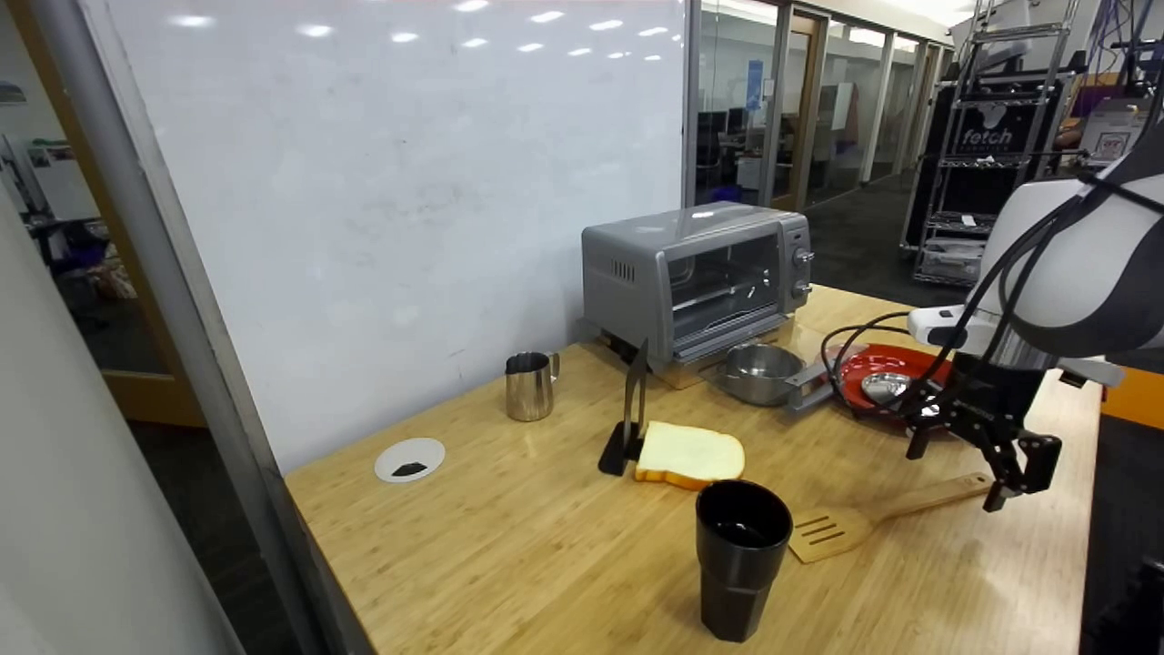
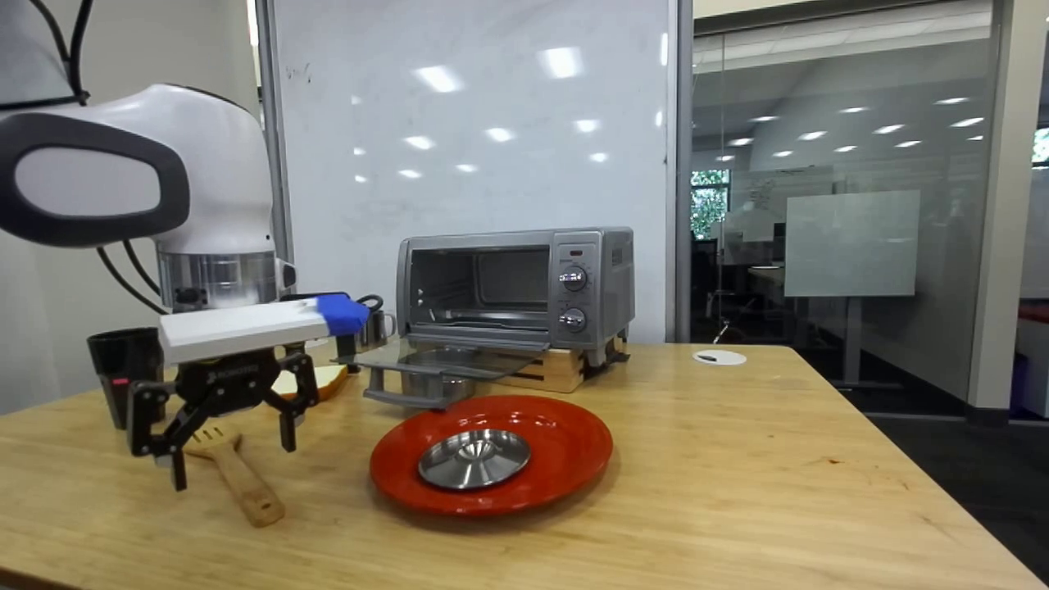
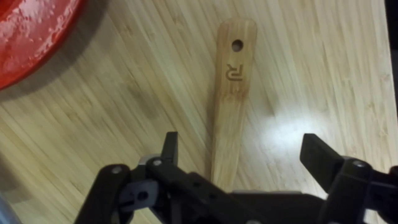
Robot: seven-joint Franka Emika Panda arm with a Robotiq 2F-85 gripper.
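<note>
A wooden spatula (image 1: 928, 500) lies flat on the table, its slotted head toward the black cup and its handle toward my gripper (image 1: 957, 473). From above, the wrist view shows the spatula's handle (image 3: 233, 100) running between the spread fingers of my gripper. One finger (image 3: 170, 147) is on each side of the handle with clear space around it. In the second exterior view the gripper (image 2: 234, 457) hangs above the spatula (image 2: 244, 482), open and holding nothing.
A red plate (image 2: 580, 457) with a steel lid (image 2: 474, 459) lies beside the spatula. The toaster oven (image 1: 677, 273) has its door down, a steel pot (image 1: 760, 373) near it. A black cup (image 1: 742, 557) and bread slice (image 1: 689, 453) stand close; the front right table is bare.
</note>
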